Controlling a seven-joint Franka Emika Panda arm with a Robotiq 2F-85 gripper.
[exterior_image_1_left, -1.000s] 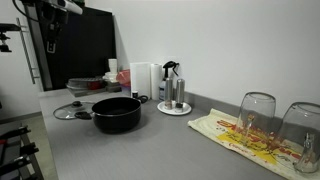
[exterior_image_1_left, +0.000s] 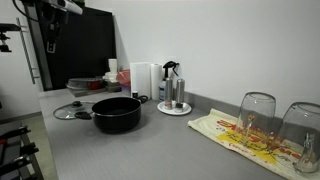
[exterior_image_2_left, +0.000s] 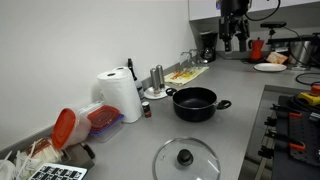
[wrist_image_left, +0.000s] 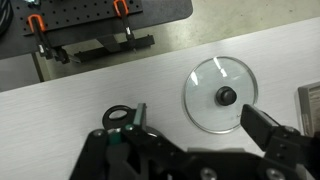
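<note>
A black pot (exterior_image_1_left: 117, 114) with two side handles stands uncovered on the grey table. In exterior view 2 the same pot (exterior_image_2_left: 194, 105) is behind a glass lid (exterior_image_2_left: 186, 161) with a black knob. The lid (wrist_image_left: 220, 94) lies flat on the table in the wrist view, apart from the pot. Only a black loop handle (wrist_image_left: 118, 114) of the pot shows there, the rest hidden behind my gripper. High above the table, my gripper is open and holds nothing; its spread fingers frame part of the lid from above.
A paper towel roll (exterior_image_2_left: 117, 96), bottles and plastic food containers with red lids line the wall side. Two upturned glass jars (exterior_image_1_left: 256, 117) stand on a patterned cloth (exterior_image_1_left: 222, 129). The table's front middle is bare.
</note>
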